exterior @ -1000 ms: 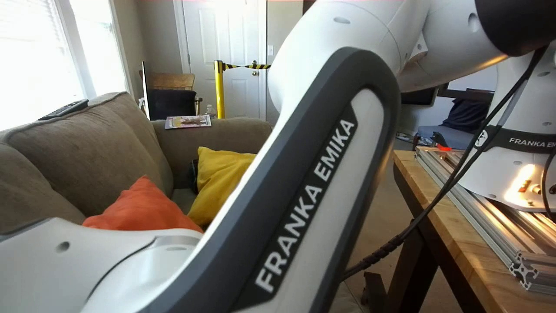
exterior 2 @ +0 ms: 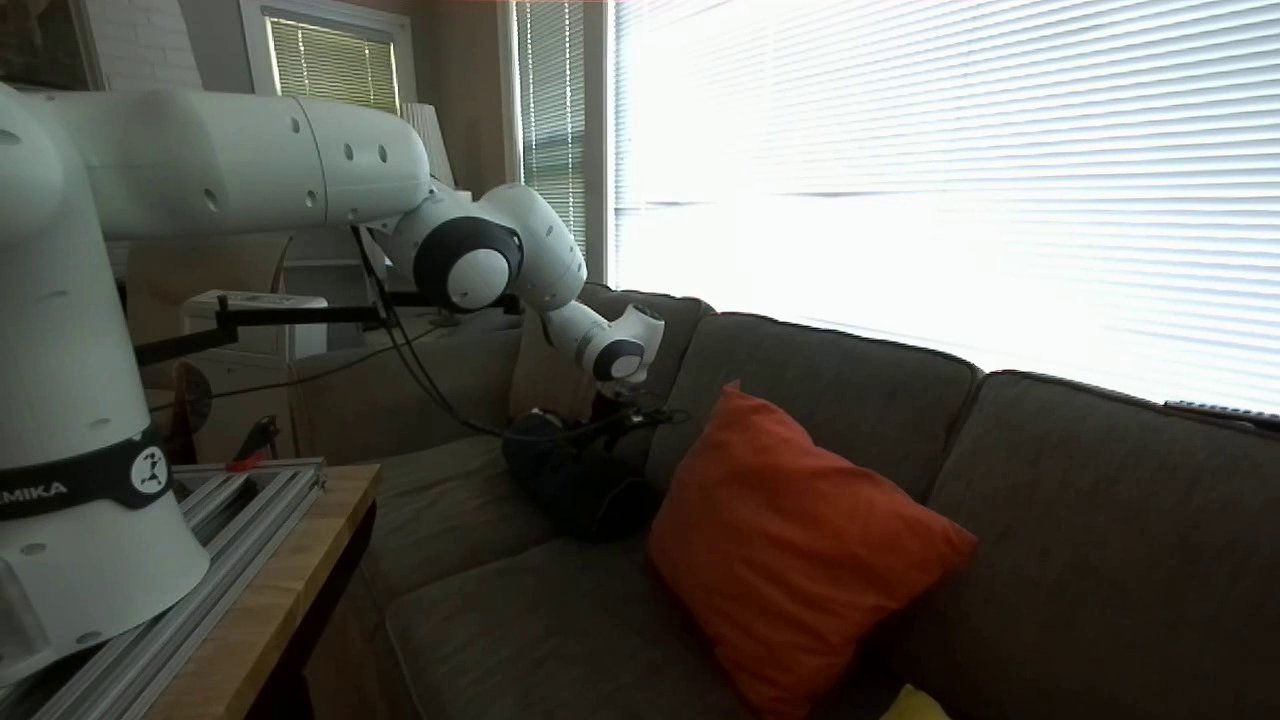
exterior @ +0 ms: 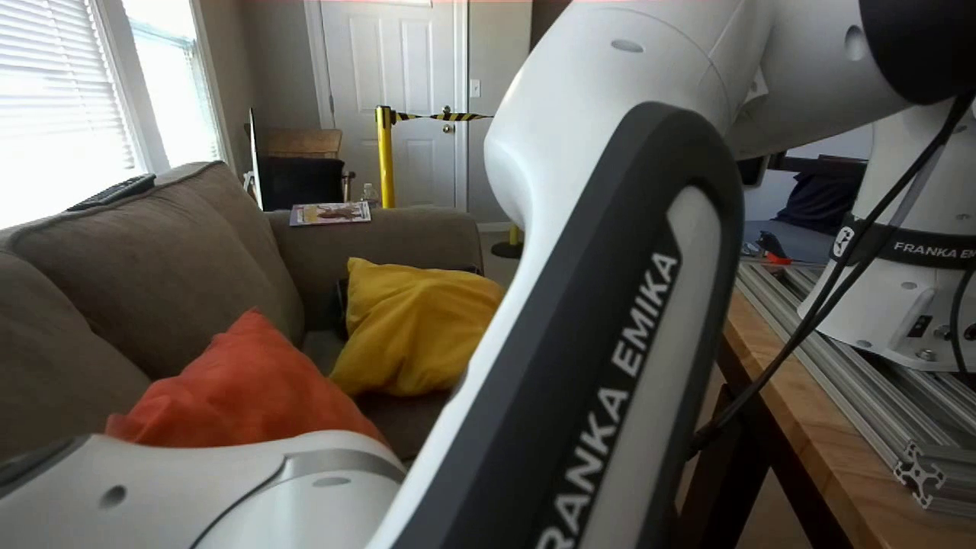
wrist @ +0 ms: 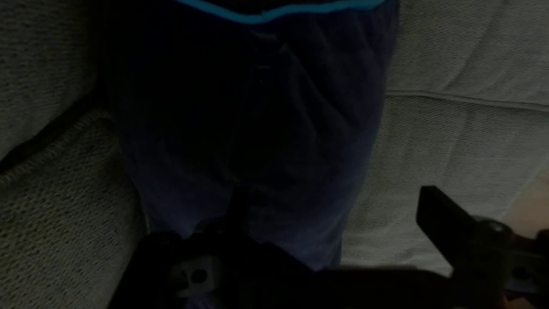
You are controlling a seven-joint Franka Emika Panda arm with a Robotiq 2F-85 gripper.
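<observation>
A dark navy cloth thing (wrist: 309,154) with a bright blue edge fills the middle of the wrist view; it looks like a pillow. My gripper is open over its lower part. The left finger lies over the cloth and the right finger (wrist: 442,221) over the grey seat beside it; contact cannot be told. In exterior view 2 the dark pillow (exterior 2: 588,492) rests on the sofa near the backrest, with my gripper (exterior 2: 636,418) at its upper side. An orange pillow (exterior 2: 792,540) leans beside it. A yellow pillow (exterior: 412,320) shows in exterior view 1, where my gripper is hidden.
The grey sofa's backrest (exterior 2: 840,372) rises close behind the gripper. A wooden table (exterior 2: 258,636) carries the arm's base. A magazine (exterior: 329,213) lies on the sofa arm, and a remote (exterior: 114,192) on the backrest. The front seat cushion (exterior 2: 528,624) has the orange pillow on it.
In exterior view 1 the arm's upper link has swung to the right and the lower white part has dropped. More of the orange and yellow pillows shows. The pillows look unmoved.
</observation>
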